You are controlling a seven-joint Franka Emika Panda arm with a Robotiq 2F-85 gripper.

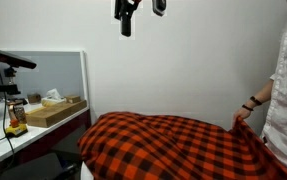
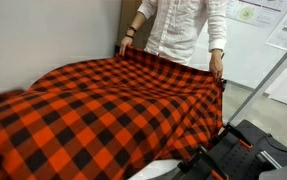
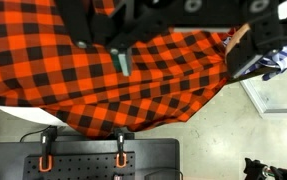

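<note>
A red-and-black checked cloth (image 1: 173, 150) covers the table in the first exterior view, gathered up at its right side. In the second exterior view the cloth (image 2: 113, 100) spreads wide, and a person in a white shirt (image 2: 183, 30) holds its far edge with both hands. My gripper (image 1: 125, 27) hangs high above the cloth at the top of the first exterior view, apart from it. Dark, blurred gripper parts cross the top of the wrist view, over the cloth (image 3: 33, 70). How the fingers stand does not show clearly.
A side desk (image 1: 43, 130) at the left bears a cardboard box (image 1: 51, 115) and small items. The person's arm (image 1: 258, 98) reaches in at the right. A black perforated plate with orange clamps lies at the bottom of the wrist view.
</note>
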